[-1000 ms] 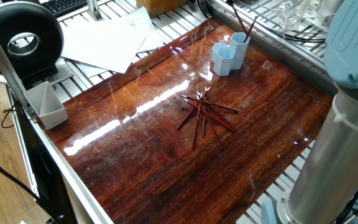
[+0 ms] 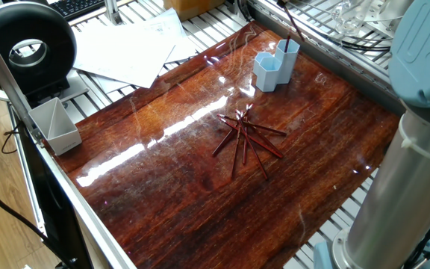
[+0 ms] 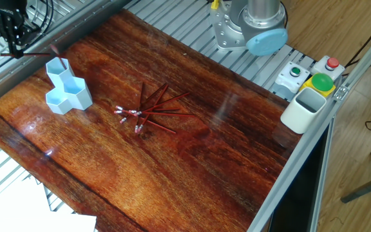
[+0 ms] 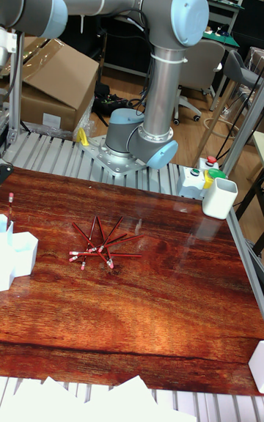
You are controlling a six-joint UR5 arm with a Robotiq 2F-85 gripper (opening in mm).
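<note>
In exterior view 2 my black gripper (image 3: 15,51) is at the upper left, beyond the light-blue holder of joined hexagonal cups (image 3: 58,103). A dark red pencil (image 3: 34,54) lies crosswise at its fingertips, and the fingers appear shut on it. The pencil's right end comes close to the far cup; whether they touch I cannot tell. Another pencil (image 3: 58,56) leans inside that far cup. Several red pencils (image 3: 153,109) with pale ends lie in a crossed heap mid-table. Exterior view 1 shows the held pencil (image 2: 293,21) slanting above the holder (image 2: 266,73), with the gripper out of frame.
A white square cup (image 3: 297,116) stands at the table's edge, near buttons (image 3: 323,82). In exterior view 1 another white box (image 2: 62,138) is at the left edge, and papers (image 2: 129,56) lie beyond the tabletop. Much of the wooden tabletop (image 2: 163,202) is bare.
The slanting pencil above the holder has shifted slightly right in exterior view 1. The pencil in the far cup, which leaned right, now stands more upright and farther left. The heap is unchanged.
</note>
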